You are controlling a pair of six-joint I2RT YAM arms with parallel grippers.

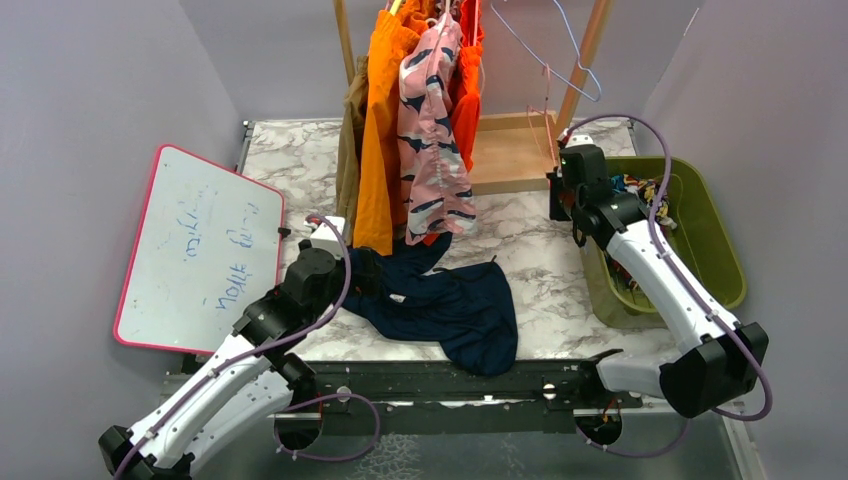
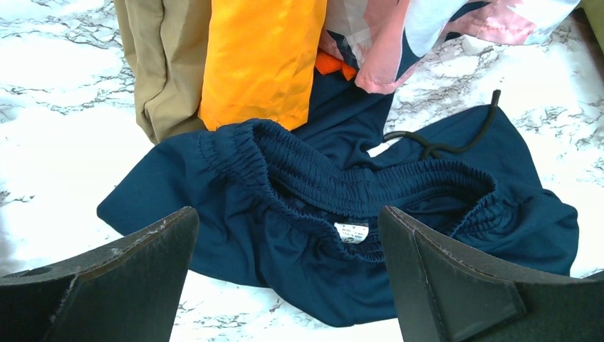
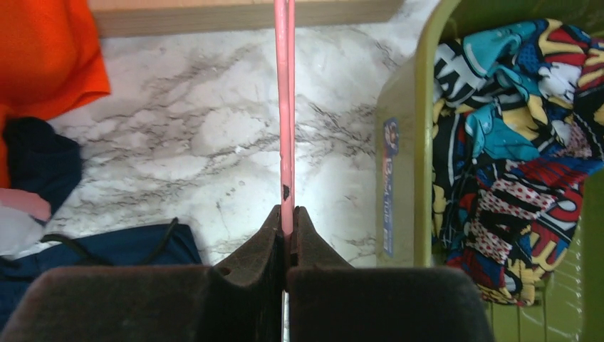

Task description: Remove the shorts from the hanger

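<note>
Dark navy shorts [image 1: 470, 310] lie crumpled on the marble table, off any hanger; the left wrist view shows their ribbed waistband [image 2: 356, 189], a white label and a dark drawcord. Over them, my left gripper stands open, its fingers [image 2: 434, 263] wide apart with nothing gripped. My right gripper is shut on a thin pink wire hanger [image 3: 286, 121], which rises from between its fingertips. That hanger [image 1: 547, 110] is bare and held upright beside the green bin.
A green bin [image 1: 720, 220] at the right contains colourful printed cloth [image 3: 520, 157]. Hanging garments, among them orange trousers [image 1: 378, 150] and pink patterned shorts [image 1: 432, 150], crowd the back middle. A blue hanger [image 1: 540, 60] hangs empty. A whiteboard [image 1: 200, 250] lies at the left.
</note>
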